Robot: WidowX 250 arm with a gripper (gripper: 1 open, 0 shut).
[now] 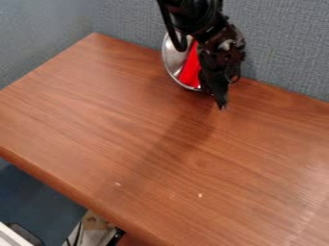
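Note:
My black gripper (221, 101) hangs over the back of the wooden table, pointing down in front of a round metal pan (175, 58). A red object (189, 67) is in the pan, partly hidden behind the arm. I cannot tell whether the fingers are open or shut, or whether anything is between them.
The wooden table (115, 125) is clear to the left and front. Grey partition walls stand along the back and left. Beyond the front-left edge, some cables and clutter show on the floor.

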